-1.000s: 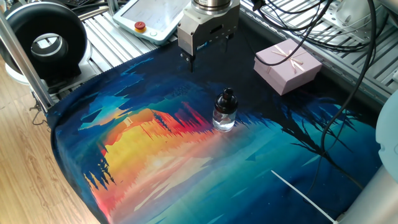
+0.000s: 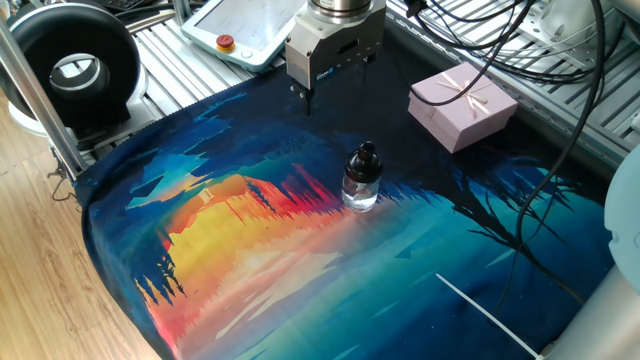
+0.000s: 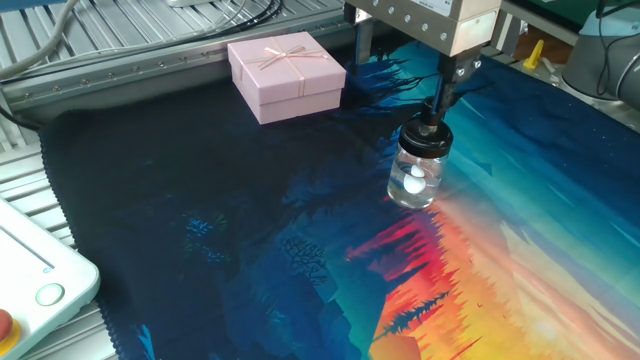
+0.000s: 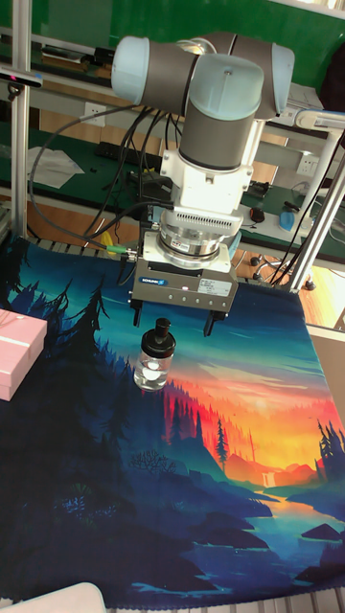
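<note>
A small clear jar with a black knobbed lid [image 2: 361, 180] stands upright on the dark, colourful cloth; inside it a bright white spot shows in the second exterior view [image 3: 415, 180]. My gripper [image 4: 172, 319] hangs above the cloth, its two fingers wide apart and nothing between them. Seen from the first exterior view, the gripper [image 2: 336, 90] is up beyond the jar, clear of it. One finger overlaps the jar's lid in the second view, but the other views show them apart. The pink gift box [image 2: 462, 112] with a ribbon bow sits shut on the cloth.
A tablet-like panel with a red button [image 2: 226, 43] lies by the cloth's edge. Black cables [image 2: 585, 105] arch over the side near the box. A thin white rod [image 2: 488, 314] crosses the foreground. Much of the cloth around the jar is bare.
</note>
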